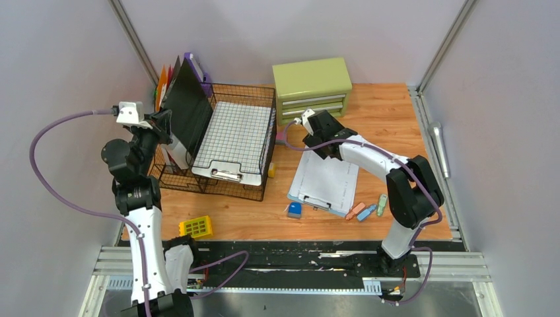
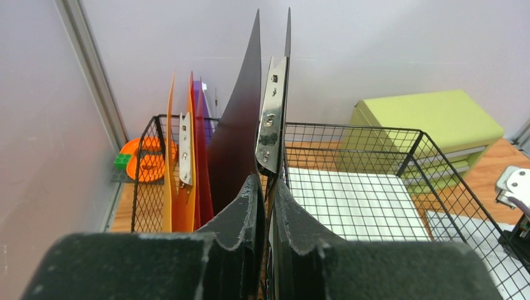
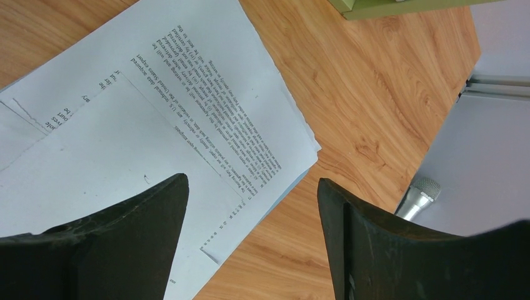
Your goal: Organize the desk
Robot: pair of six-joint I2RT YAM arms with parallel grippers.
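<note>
At the left end of the wire basket [image 1: 263, 191], my left gripper has its fingertips close together around the edge of a dark clipboard or folder [image 2: 234, 144] with a metal clip; whether it grips firmly is unclear. Orange folders [image 2: 187, 206] stand to its left, and a white grid board [image 1: 231, 132] with a clip lies in the basket. A clipboard with paper [image 1: 323, 175] lies on the desk at right. My right gripper hangs open over that paper, nothing between its fingers.
The green drawer box [image 1: 312, 76] stands at the back right. A yellow block [image 1: 195, 228], a blue item [image 1: 294, 210] and several small coloured items [image 1: 366, 212] lie at the front. Bare desk shows at the far right.
</note>
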